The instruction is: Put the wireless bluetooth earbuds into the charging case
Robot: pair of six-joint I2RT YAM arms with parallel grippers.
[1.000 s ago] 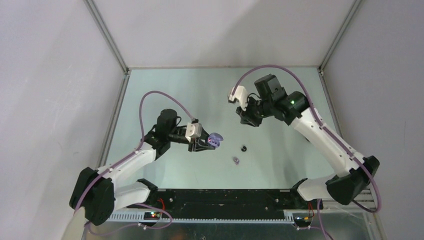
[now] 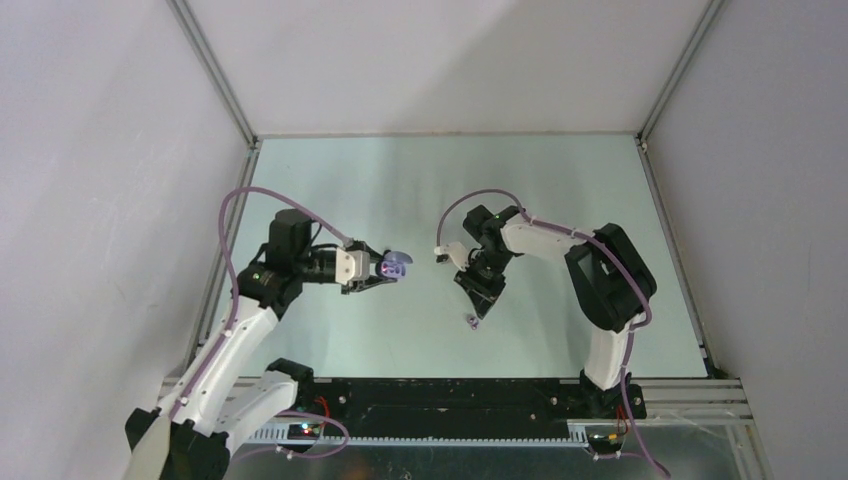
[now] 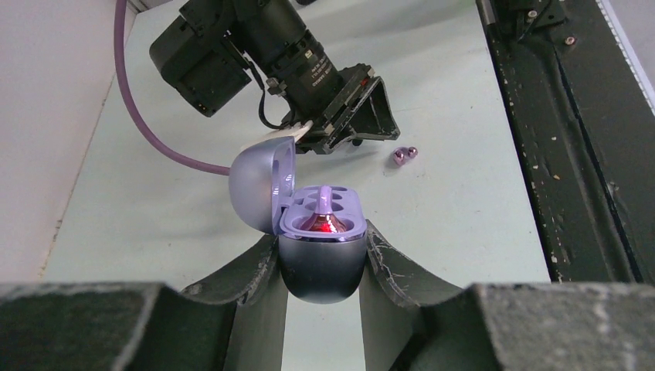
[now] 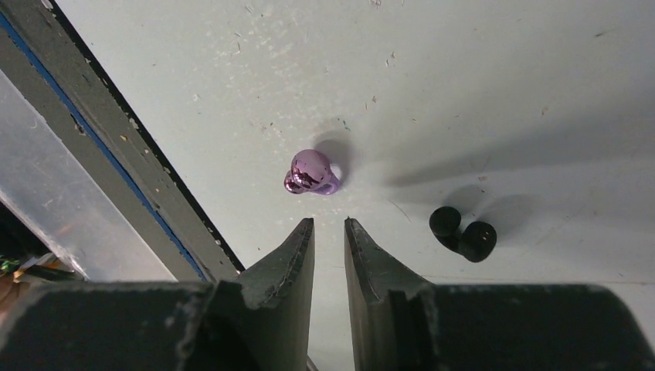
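Note:
My left gripper is shut on the open purple charging case, whose lid stands up and whose slot holds a purple piece with a red light. My right gripper hangs low over the table, fingertips a little apart, nothing seen between them. Just beyond its fingertips in the right wrist view lies a glossy purple earbud; in the top view it is below that gripper. A black earbud-like piece lies to the right in the right wrist view, mostly hidden from above by the right arm.
The white table is otherwise clear around both arms, but for another small black piece just behind my left gripper. Its front edge borders a dark rail; walls stand at the sides and back.
My right arm has swung down and left, toward the purple earbud near the front. My left gripper has shifted left with the case in it.

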